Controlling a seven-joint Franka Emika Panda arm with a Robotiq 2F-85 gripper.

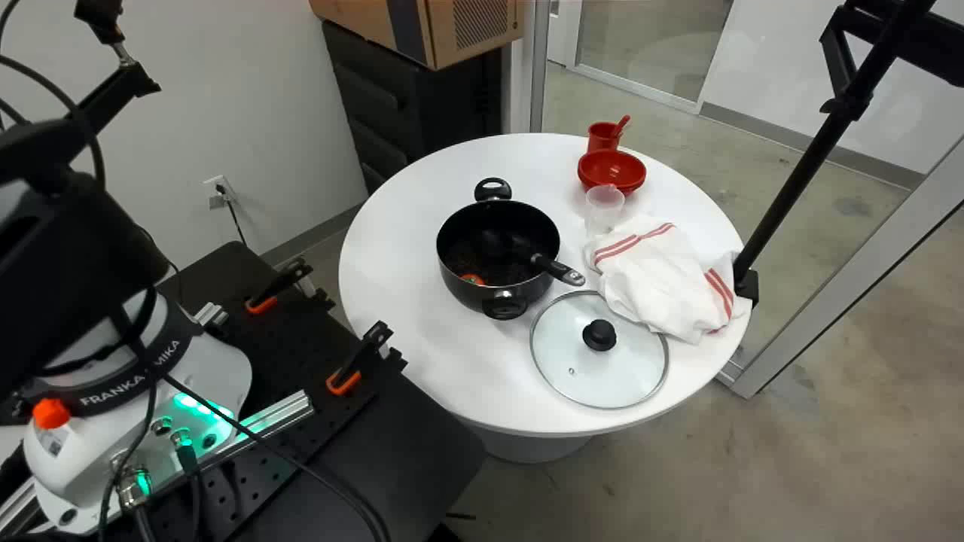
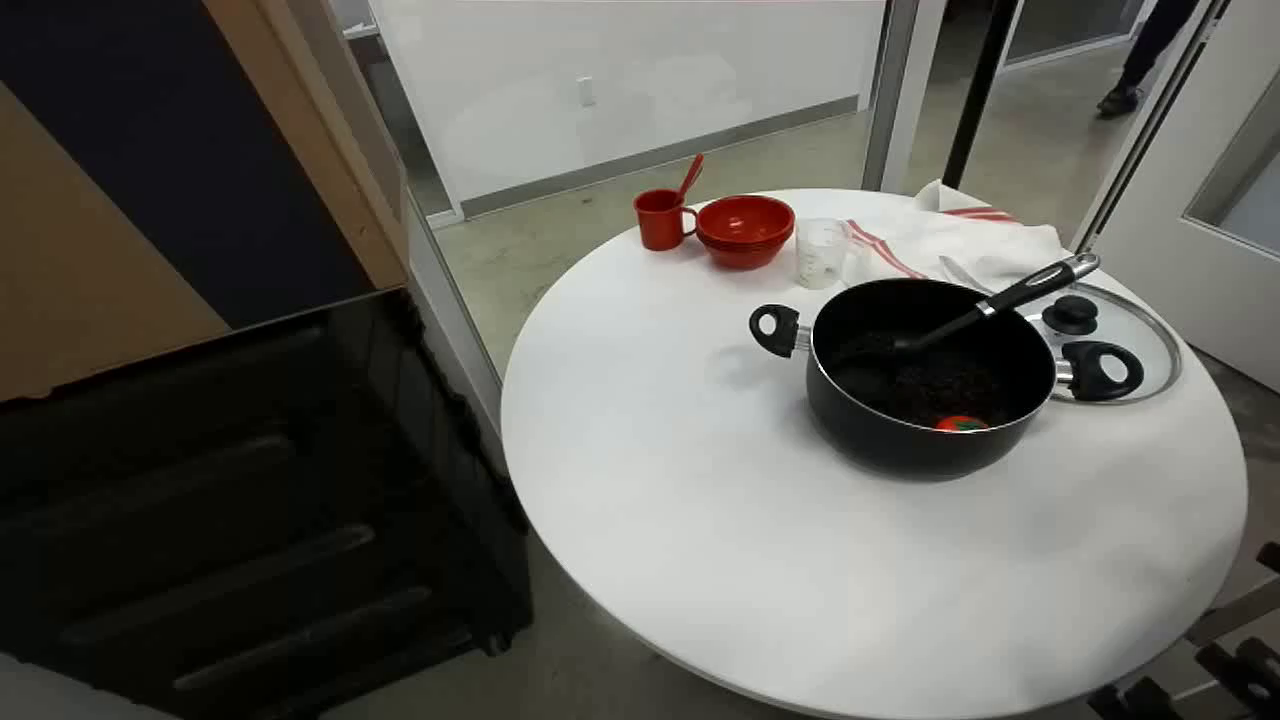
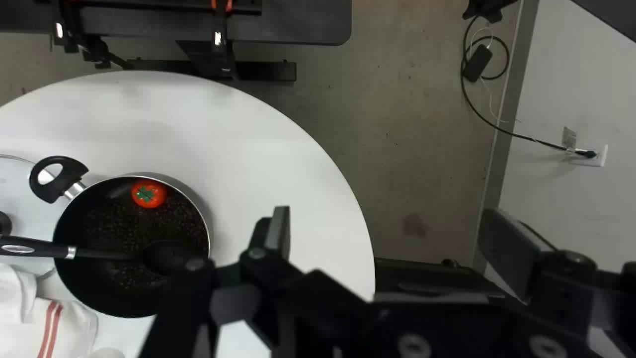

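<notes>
On the white round table stands a black two-handled pot, uncovered. Dark beans or grains cover its bottom, and a red tomato with a green top lies among them near the wall. A black ladle rests in the pot, its handle leaning over the rim. The glass lid with a black knob lies flat beside the pot. My gripper is open high over the table's edge, fingers wide apart with nothing between them. Neither exterior view shows the gripper itself.
A white towel with red stripes lies bunched beside the lid. Behind it stand a clear cup, stacked red bowls and a red mug holding a red utensil. A black cabinet stands close to the table, whose bare side is clear.
</notes>
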